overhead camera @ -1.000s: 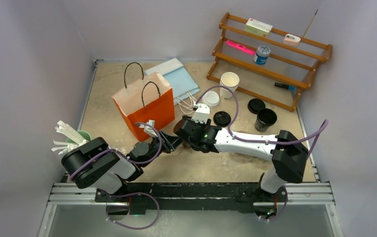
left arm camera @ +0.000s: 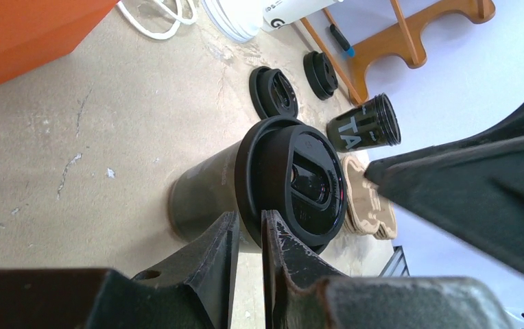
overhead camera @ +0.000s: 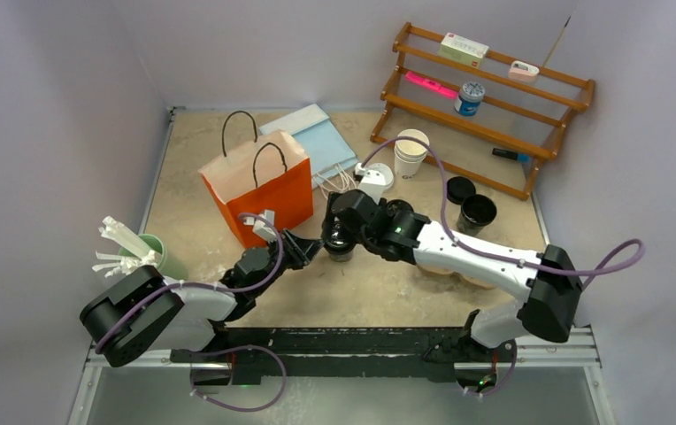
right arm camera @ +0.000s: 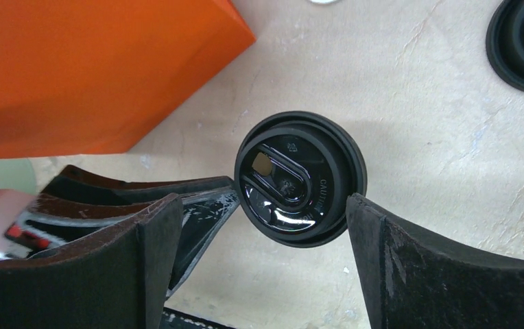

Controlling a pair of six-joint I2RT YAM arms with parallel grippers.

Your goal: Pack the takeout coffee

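A dark coffee cup (left arm camera: 204, 192) stands upright with a black lid (right arm camera: 300, 192) on top. My left gripper is low at the cup's side, its two finger tips a narrow gap apart, just beside the lid's edge. My right gripper hangs over the cup with fingers parted on either side of the lid, holding nothing that shows. An orange paper bag (overhead camera: 272, 204) stands behind and left of the cup.
Spare black lids (overhead camera: 461, 189), a dark cup (overhead camera: 478, 212), white cups (overhead camera: 410, 155) and a wooden rack (overhead camera: 485, 133) are at the back right. A green container of straws (overhead camera: 171, 261) stands at the left. The front table is mostly clear.
My right gripper and arm have risen and shifted slightly, uncovering more of the lidded cup. My left arm has moved slightly toward the left.
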